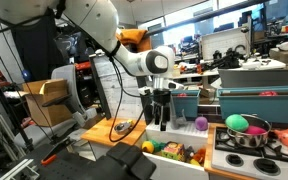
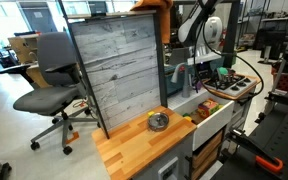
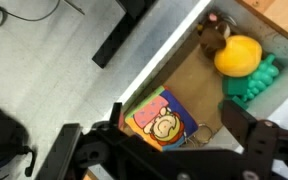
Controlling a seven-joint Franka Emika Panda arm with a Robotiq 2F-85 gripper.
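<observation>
My gripper (image 1: 163, 120) hangs above the open white drawer (image 1: 177, 170), its fingers apart and nothing visible between them. Below in the wrist view, the drawer holds a colourful flat box with a cartoon face (image 3: 164, 117), a yellow toy (image 3: 238, 56), a teal bumpy piece (image 3: 260, 80) and a brown toy figure (image 3: 213, 37). At the bottom of that view my gripper straddles the drawer's near part, partly covering its contents. Exterior view 2 shows the drawer (image 2: 181, 154) pulled out beside the wooden counter.
To the drawer's right stands a stove (image 1: 254, 160) with a metal pot holding a green and a pink item (image 1: 246, 125). A blue bin (image 1: 259, 106) sits behind. A metal bowl (image 2: 158, 122) rests on the wooden counter (image 2: 124, 150). Grey floor lies open beside the drawer.
</observation>
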